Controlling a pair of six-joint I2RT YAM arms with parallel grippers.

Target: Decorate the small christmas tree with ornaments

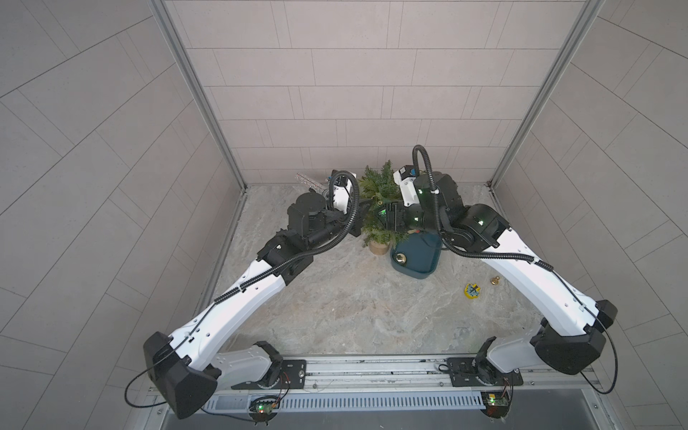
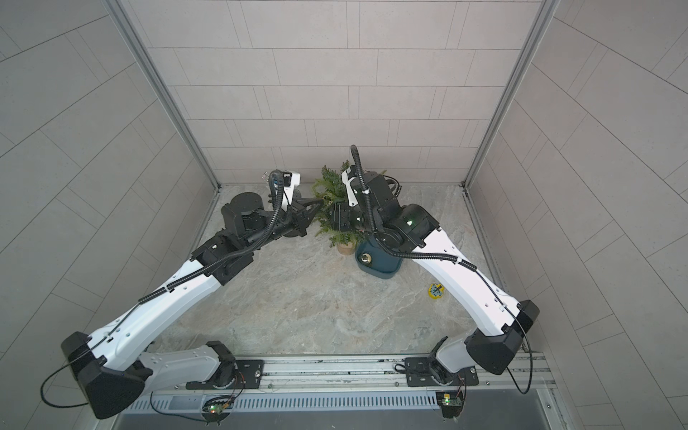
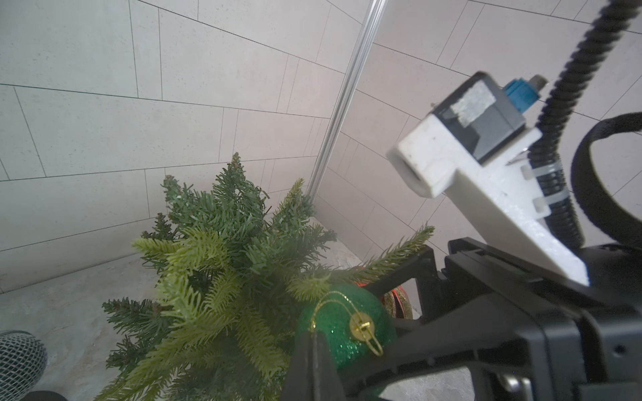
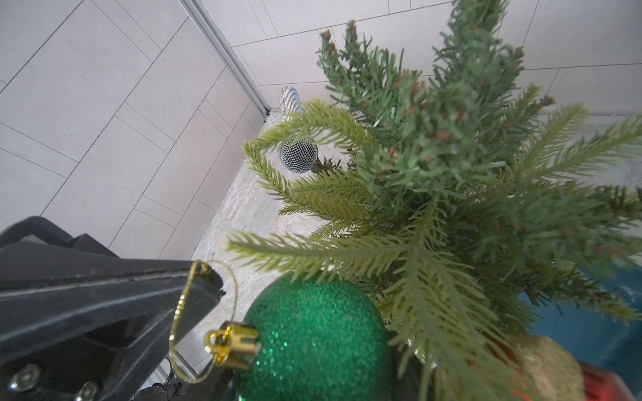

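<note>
The small green tree (image 1: 380,185) stands in its pot near the back, between both arms. A glittery green ball ornament (image 4: 314,341) with a gold cap and loop hangs beside the tree's branches. In the left wrist view the ornament (image 3: 344,337) sits between the fingers of my right gripper (image 1: 387,215); whether they press on it is unclear. My left gripper is shut, its tips at the gold loop (image 4: 175,327). The loop appears to run to those tips, but whether it is pinched is hard to tell.
A blue tray (image 1: 415,273) holding a gold ornament (image 1: 400,258) lies right of the pot. A yellow item (image 1: 472,290) and a small gold piece (image 1: 495,280) lie farther right. A silver microphone (image 4: 299,153) is to the left of the tree. The front table is clear.
</note>
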